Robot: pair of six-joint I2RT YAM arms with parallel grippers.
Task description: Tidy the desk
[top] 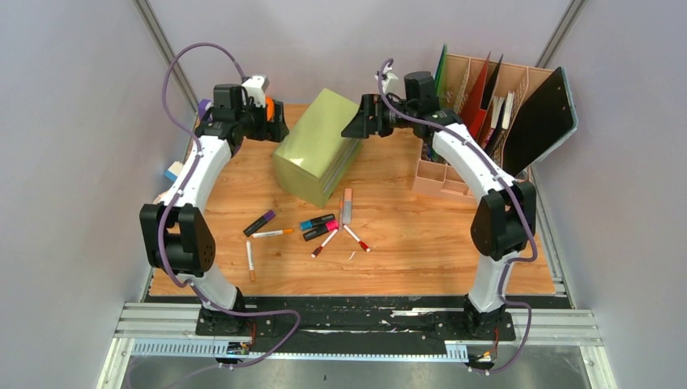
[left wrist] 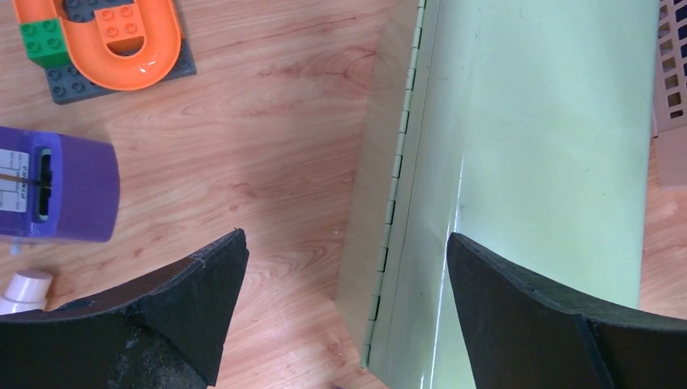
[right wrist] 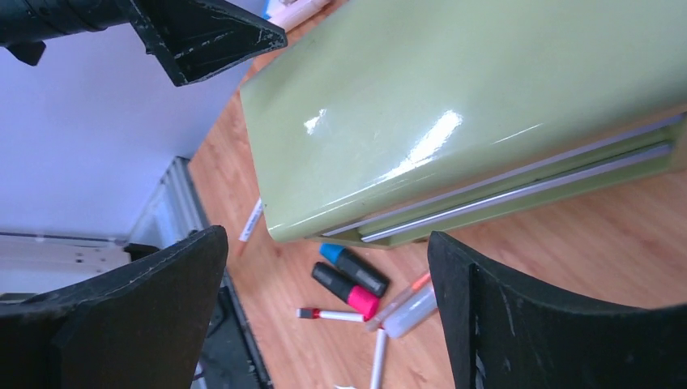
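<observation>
A large pale green box point(top: 322, 142) with a glossy lid stands askew at the back middle of the wooden desk. My left gripper point(top: 280, 123) is open at its upper left side; in the left wrist view a hinge runs along the box point(left wrist: 535, 146), and the gap between the fingers is empty. Open too, my right gripper point(top: 350, 126) is at the box's upper right side, with nothing held. In the right wrist view the box point(right wrist: 389, 154) lies beyond the fingertips, its slotted side showing. Several markers point(top: 319, 231) are scattered in front of the box.
A pink organizer point(top: 441, 180) with folders and a dark clipboard point(top: 541, 121) fills the back right. Far left hold a purple device point(left wrist: 81, 186) and an orange toy track point(left wrist: 121, 49). Bare desk lies at the front right.
</observation>
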